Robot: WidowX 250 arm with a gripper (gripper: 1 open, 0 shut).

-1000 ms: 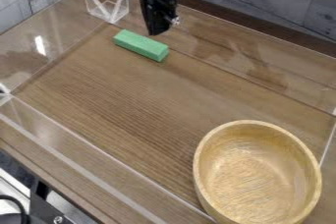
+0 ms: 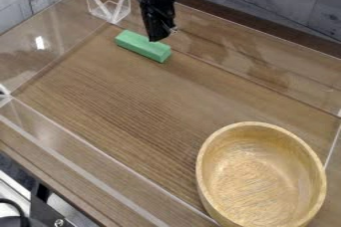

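Observation:
A black gripper (image 2: 155, 20) hangs at the top centre of the view, low over the wooden table and just behind a green rectangular block (image 2: 143, 46). The block lies flat on the table, apart from the fingertips. The gripper is small and dark here, so whether its fingers are open or shut is hard to tell.
A large yellow oval bowl (image 2: 260, 141) sits at the lower right. Clear plastic pieces are at the upper left and left edge. The middle and right of the wooden table are bare apart from the bowl. Dark clutter and cables lie beyond the table's left edge.
The gripper has shifted slightly to the left since a second ago. The block and bowl have not moved.

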